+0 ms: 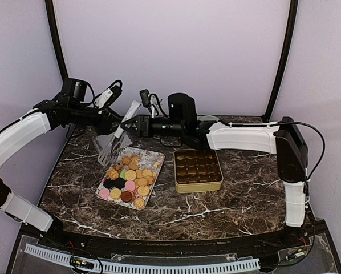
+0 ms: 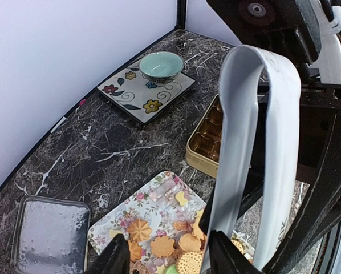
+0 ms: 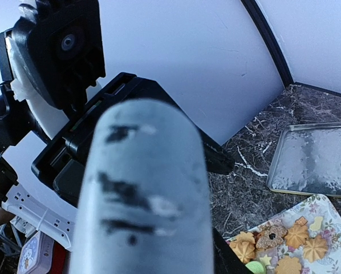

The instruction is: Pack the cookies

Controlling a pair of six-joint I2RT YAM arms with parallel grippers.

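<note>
White tongs [image 1: 128, 123] with a slotted lower end hang tilted above the cookies, and my right gripper [image 1: 135, 125] is shut on their handle. Close on the other side of the handle is my left gripper, its fingers spread; one of them overlaps the tongs [image 2: 233, 154] in the left wrist view, and whether they touch cannot be told. In the right wrist view the blurred handle [image 3: 145, 188] hides most of the fingers. Assorted cookies [image 1: 130, 177] lie on a flowered tray [image 1: 150, 155]. To its right stands a gold tin [image 1: 199, 186] with brown compartments.
An empty metal tray lies behind the cookies at the left. At the back, a pale green bowl [image 2: 161, 65] sits on a flower-patterned board [image 2: 125, 91]. The marble table is clear in front.
</note>
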